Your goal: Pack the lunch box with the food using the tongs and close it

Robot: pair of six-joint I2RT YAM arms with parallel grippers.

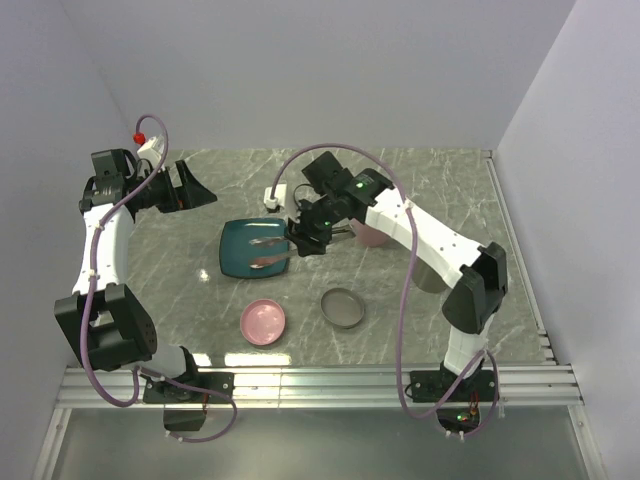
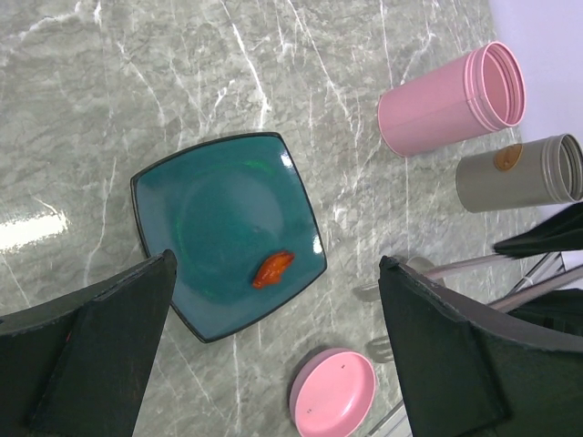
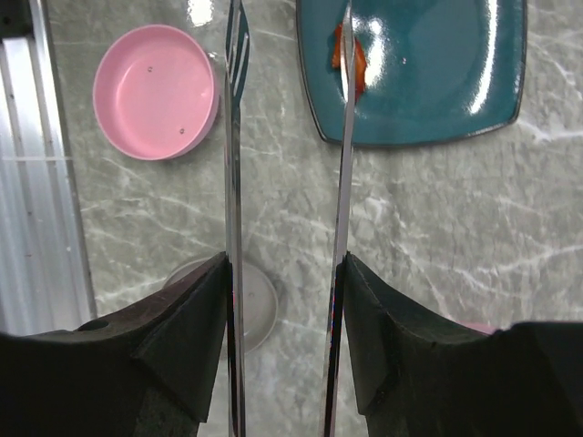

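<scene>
A reddish-orange piece of food [image 2: 273,269] lies on the teal square plate [image 2: 223,205], near one corner. Over this plate, my right gripper [image 1: 270,254] stands open, each finger carrying a long metal fork-like utensil [image 3: 341,214]. In the right wrist view, one utensil tip overlaps the food [image 3: 359,66]; whether they touch I cannot tell. Nothing is held between the two utensils. Off to the upper left, my left gripper [image 1: 195,188] is open and empty. A shallow pink round dish [image 1: 263,322] and a grey one [image 1: 342,308] sit in front.
A pink canister [image 2: 437,109] and a grey canister [image 2: 510,177] stand to the right; the right arm partly covers both in the top view. Free counter lies left of the plate and at the back. A metal rail [image 1: 320,385] runs along the front.
</scene>
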